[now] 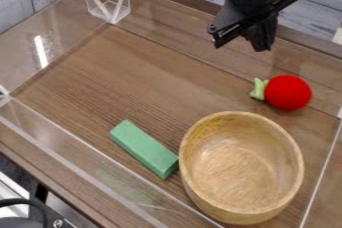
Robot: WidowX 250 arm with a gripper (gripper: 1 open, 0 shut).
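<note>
My black gripper [241,36] is raised at the top, over the back of the wooden surface, above and left of a red round object with a small green top [289,92]; its fingers look close together, with nothing visible between them. A tan bowl [238,164] sits at the lower right. A green block [144,148] lies left of the bowl.
A clear plastic piece [110,4] stands at the back left. The middle and left of the wooden surface [94,82] are otherwise bare. Transparent walls edge the surface.
</note>
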